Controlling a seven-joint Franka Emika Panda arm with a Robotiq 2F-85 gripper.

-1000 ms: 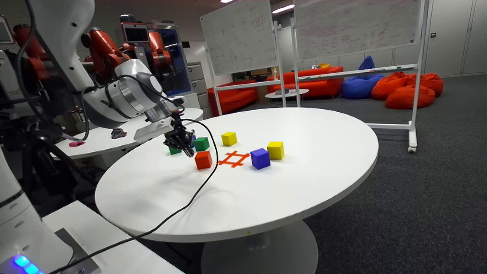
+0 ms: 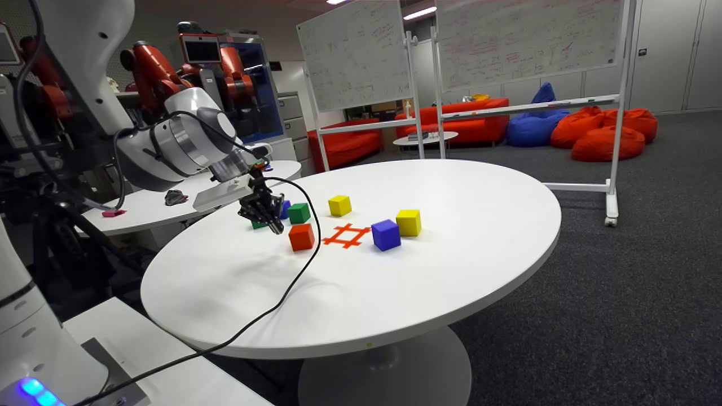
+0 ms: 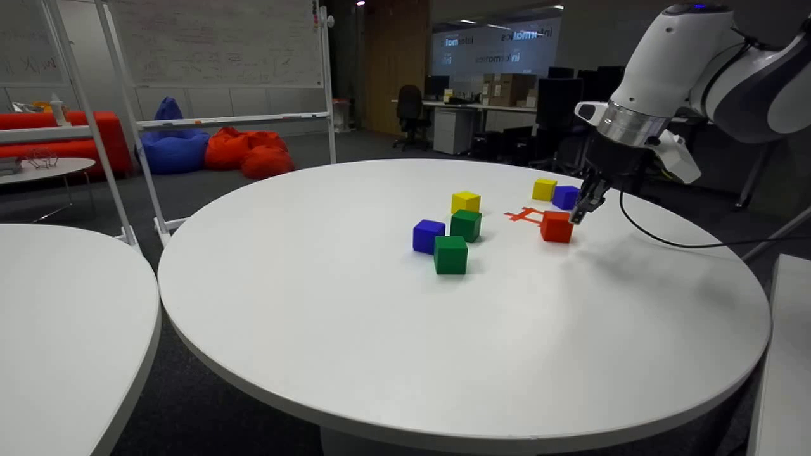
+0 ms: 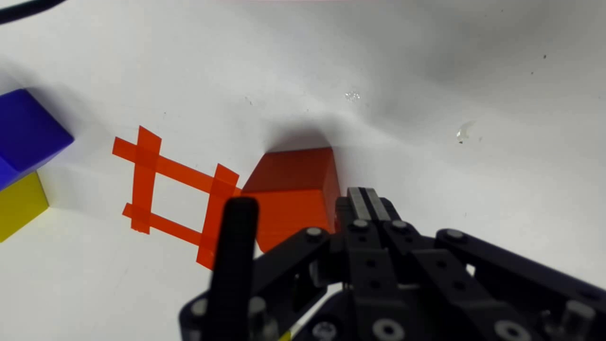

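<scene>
A red cube (image 2: 301,237) rests on the white round table beside a square outline of red tape (image 2: 347,235). In the wrist view the red cube (image 4: 292,199) meets the right edge of the tape outline (image 4: 176,196), outside its open middle. My gripper is shut with nothing between its fingers, and its tips are just to the right of the cube. In exterior view 2 the gripper (image 3: 576,216) hangs by the cube's upper right side (image 3: 557,227). Whether tips and cube touch, I cannot tell.
Past the tape stand a blue cube (image 2: 386,234) and a yellow cube (image 2: 409,222). Another blue cube (image 3: 427,236), another yellow cube (image 3: 466,202) and two green cubes, one nearer (image 3: 450,254), form a group. A black cable (image 2: 298,278) hangs across exterior view 1. The table's front is bare.
My gripper has shifted slightly left in exterior view 1, a little away from the red cube. The cubes look unmoved.
</scene>
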